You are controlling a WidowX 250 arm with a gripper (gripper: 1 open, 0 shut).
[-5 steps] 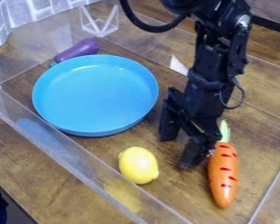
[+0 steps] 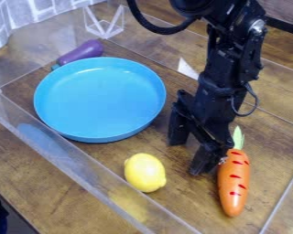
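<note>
My black gripper (image 2: 193,148) is low over the wooden table, its fingers open, between a blue plate (image 2: 98,97) on the left and an orange toy carrot (image 2: 233,186) on the right. The carrot lies just beside the right finger, its green top partly behind the gripper. A yellow lemon (image 2: 146,172) lies to the lower left of the gripper. Nothing clear shows between the fingers.
A purple eggplant (image 2: 81,51) lies behind the plate at the upper left. Clear plastic edges run along the left and lower left. Bare wood (image 2: 259,137) is to the right and behind the arm.
</note>
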